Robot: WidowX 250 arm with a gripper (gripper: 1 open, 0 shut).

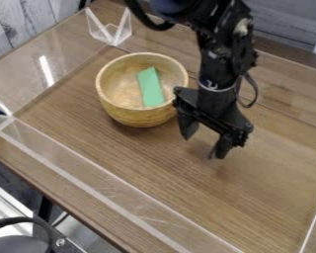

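Note:
My black gripper (pixel 203 134) hangs low over the wooden table at the centre, its two fingers apart and pointing down, open with nothing visible between them. Just left of it stands a round tan bowl (pixel 115 94) with a green block (pixel 151 87) inside.
A small clear plastic basket (pixel 108 28) sits at the back left. The front and right of the table (pixel 200 208) are bare wood. A dark object with a cable (pixel 23 242) is at the lower left corner, beside the table.

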